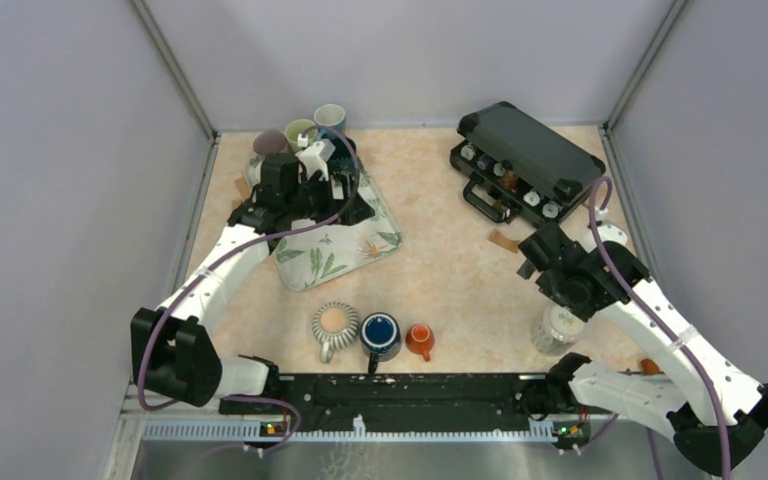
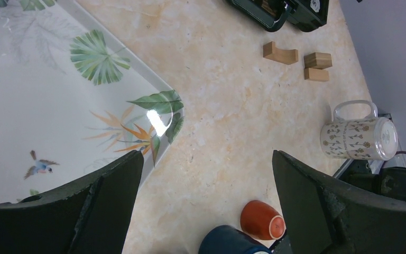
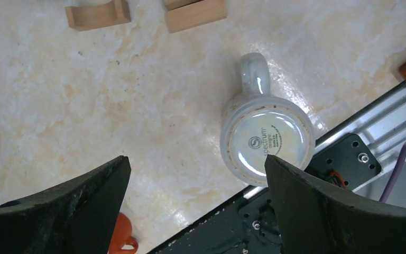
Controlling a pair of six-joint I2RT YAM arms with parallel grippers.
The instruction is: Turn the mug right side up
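Observation:
The upside-down mug [image 1: 558,335] stands at the near right of the table, its printed base [image 3: 259,142] facing up and its handle toward the back in the right wrist view. My right gripper [image 1: 535,285] hangs open just above and behind it, the mug partly between and beyond its fingertips in that wrist view. The same mug [image 2: 354,138] shows at the right of the left wrist view. My left gripper [image 1: 345,195] is open over the leafy tray [image 1: 340,255], with nothing between its fingers.
Several mugs [image 1: 329,116] crowd the tray's back. A striped cup [image 1: 335,325], a blue mug [image 1: 380,330] and an orange cup [image 1: 420,341] line the front edge. An open black case [image 1: 530,150] is at the back right, near small wooden blocks [image 3: 195,16]. The middle is clear.

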